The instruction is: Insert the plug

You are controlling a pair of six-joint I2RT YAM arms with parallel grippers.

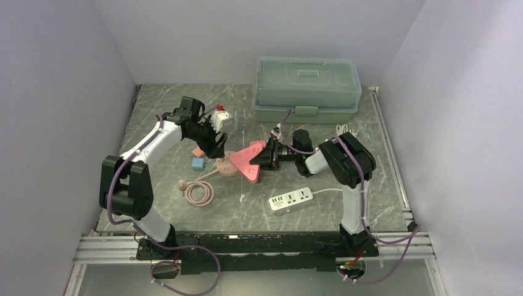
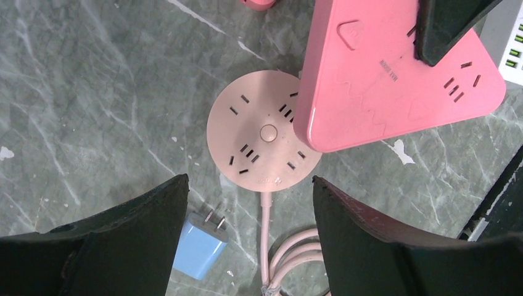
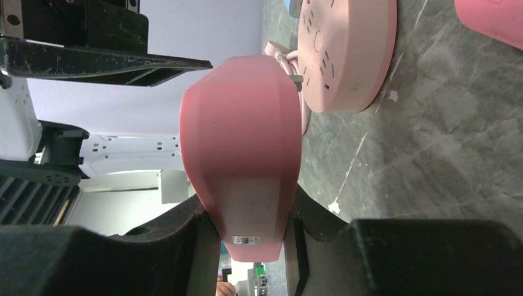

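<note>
A pink triangular power strip (image 1: 250, 161) is held by my right gripper, shut on one end of it. It is tilted over the table, with socket slots on its face. My left gripper stands part open above a round pale-pink socket (image 2: 247, 129), nothing between its fingers. On the table beside that socket lies a blue plug (image 2: 200, 246), its two metal prongs pointing toward the socket. A salmon-coloured block (image 1: 197, 152), perhaps another plug, lies near the left gripper in the top view. The strip covers part of the round socket in the left wrist view.
The socket's coiled pink cord (image 1: 198, 194) lies at the front left. A white power strip (image 1: 290, 199) sits front right, and a green lidded toolbox (image 1: 307, 89) stands at the back. The front middle of the table is mostly clear.
</note>
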